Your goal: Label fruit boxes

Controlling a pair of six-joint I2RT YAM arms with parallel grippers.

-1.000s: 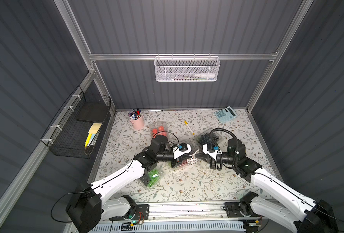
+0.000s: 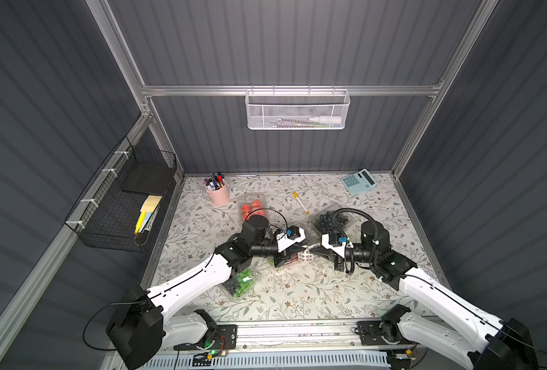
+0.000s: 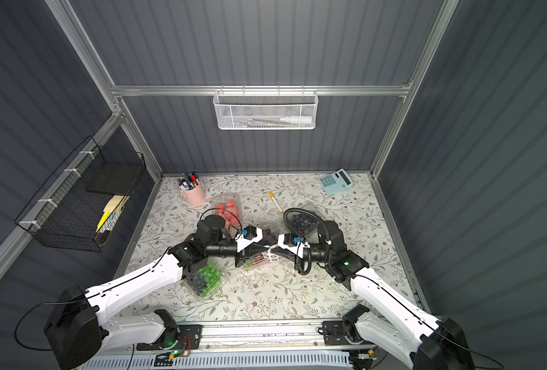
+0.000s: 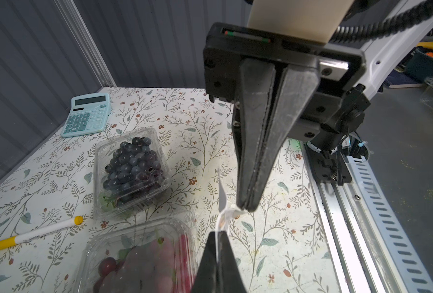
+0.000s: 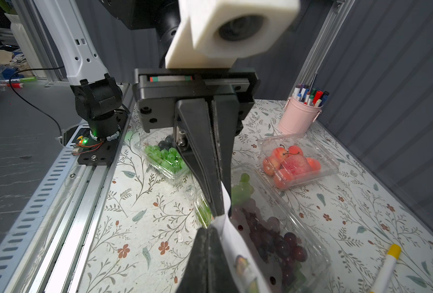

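Observation:
Both grippers face each other low over the middle of the table, tips nearly meeting above a clear box of red grapes [image 5: 280,244]. A white paper label [image 5: 241,254] runs between their fingertips. My left gripper is shut, pinching the label's thin edge. My right gripper is shut, its tips against the paper; whether it grips any is unclear. Boxes of black grapes, red fruit [image 5: 294,163] and green grapes [image 5: 165,156] stand around.
A pen cup [image 2: 219,195] stands back left, a calculator [image 2: 358,181] back right, a yellow-capped marker [image 2: 300,202] behind the middle. The table's front middle is clear.
The cable loop on my right arm has shifted slightly. The arms and grippers look otherwise almost unchanged.

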